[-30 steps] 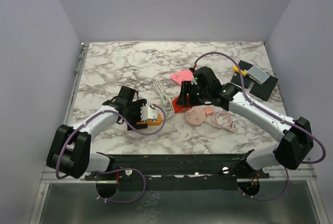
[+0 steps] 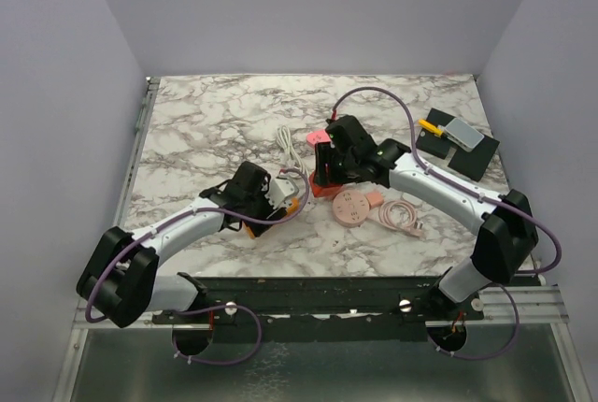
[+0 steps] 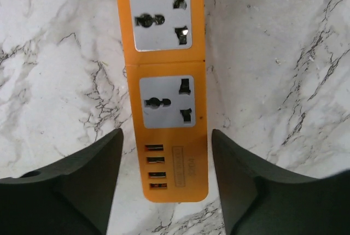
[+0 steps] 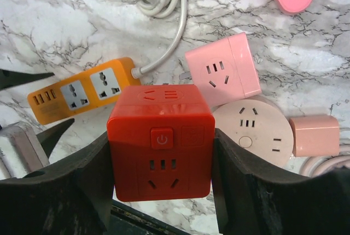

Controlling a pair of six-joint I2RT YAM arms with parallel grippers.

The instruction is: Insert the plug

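The orange power strip (image 3: 169, 104) lies on the marble table with two grey socket plates and USB slots facing up. My left gripper is open around its USB end, a finger on each side with gaps between them and the strip. The left gripper covers much of the strip (image 2: 291, 207) in the top view. In the right wrist view, my right gripper is shut on a red cube adapter (image 4: 161, 164), whose power button and socket slots face the camera. The cube's plug prongs are hidden.
Beside the red cube stand a light pink cube adapter (image 4: 223, 70), a round cream socket (image 4: 254, 131) and a salmon plug (image 4: 315, 135). White cable (image 2: 291, 150) lies behind the strip. A black organizer (image 2: 458, 145) sits at the back right. The back left is clear.
The strip was level, and now lies tilted. My left gripper moved to the right and a little toward the front. The right gripper has shifted slightly left, its arm too.
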